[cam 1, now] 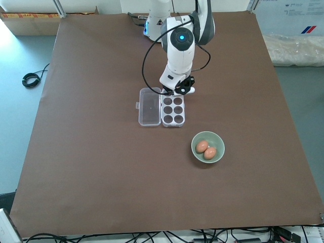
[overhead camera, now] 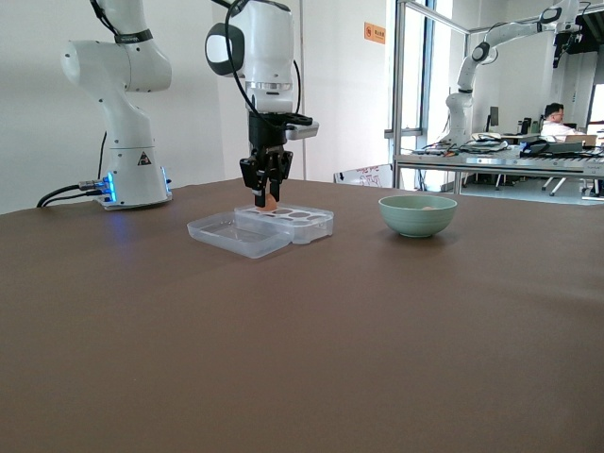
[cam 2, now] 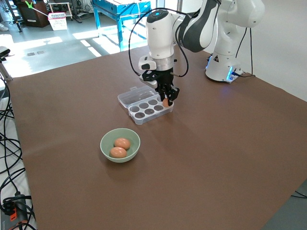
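Observation:
My black gripper (overhead camera: 266, 193) is lowered over the far end of a white egg tray (cam 1: 172, 111) with round cups and an open clear lid (cam 1: 149, 107). A brown egg (cam 2: 165, 103) is between or just beneath its fingertips at the tray; whether the fingers grip it I cannot tell. In the left view the arm hides that end of the tray. A pale green bowl (cam 1: 216, 141) stands nearer the front, apart from the tray, with two brown eggs (cam 2: 122, 143) inside.
The brown table (cam 1: 101, 177) is otherwise clear around the tray and bowl. Cables and devices (cam 2: 17, 211) lie along its edge. The white robot base (overhead camera: 137, 179) stands at the back.

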